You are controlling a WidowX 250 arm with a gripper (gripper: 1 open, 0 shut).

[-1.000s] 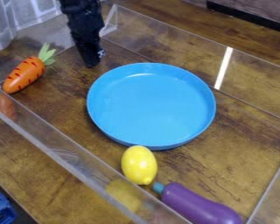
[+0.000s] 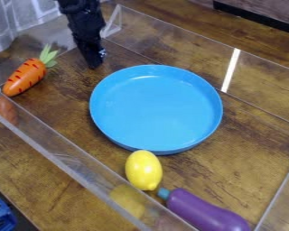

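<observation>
The dark gripper (image 2: 94,56) hangs at the upper left of the camera view, low over the wooden floor of a clear-walled tray; whether its fingers are open or shut is hard to tell. A toy carrot (image 2: 25,76) lies to its left. A blue plate (image 2: 155,106) fills the middle, right of and below the gripper. A yellow lemon (image 2: 144,170) and a purple eggplant (image 2: 205,209) lie toward the front, below the plate.
Clear plastic walls border the workspace at the left and front. A white strip (image 2: 229,70) is on the wood at the upper right. The wood behind and right of the plate is free.
</observation>
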